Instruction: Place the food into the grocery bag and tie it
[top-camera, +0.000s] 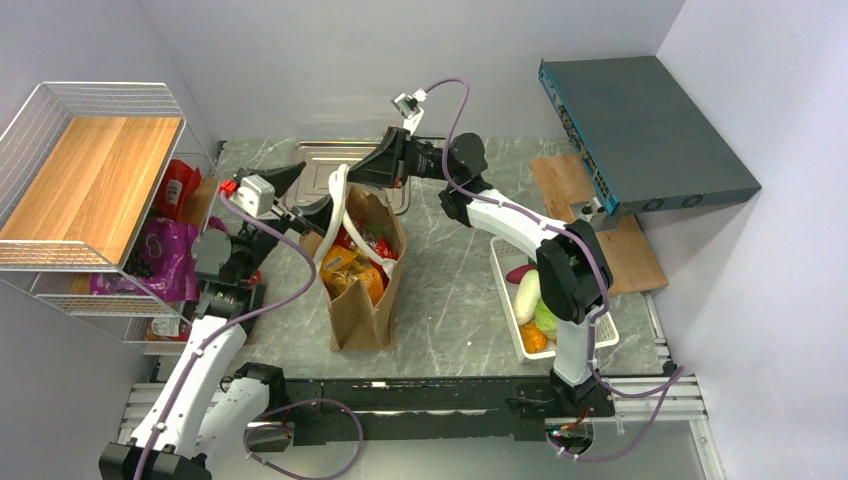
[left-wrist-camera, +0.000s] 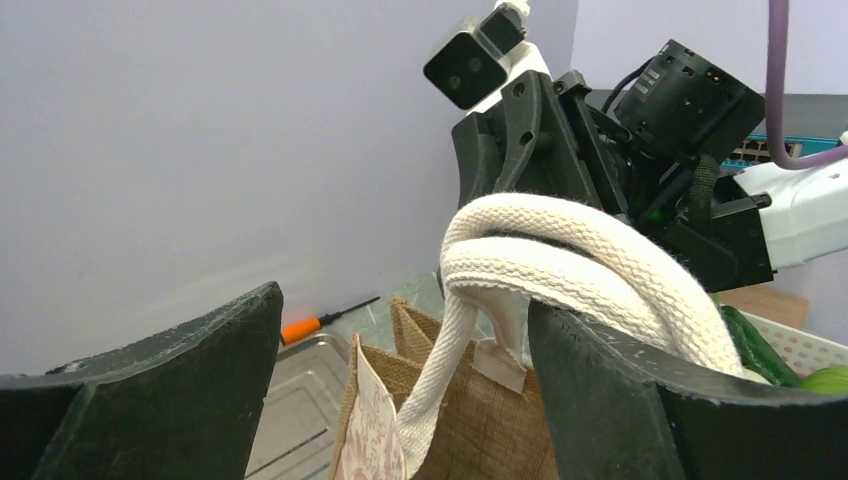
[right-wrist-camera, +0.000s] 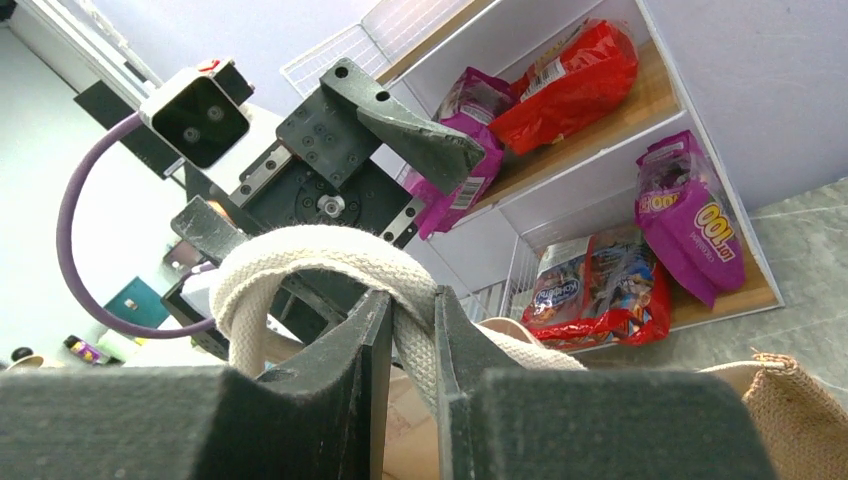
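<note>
The brown grocery bag stands upright at the middle of the counter, with red and orange food packets inside. Its white rope handles rise to my right gripper, whose fingers are shut on them; the right wrist view shows the rope pinched there and looping over. My left gripper is open at the bag's left side. In the left wrist view the white rope bends past its right finger, and the gap between the fingers appears empty of rope on the left.
On the left stands a wire shelf with purple and red packets. A metal tray lies behind the bag. The white basket of vegetables is to the right, with clear counter between.
</note>
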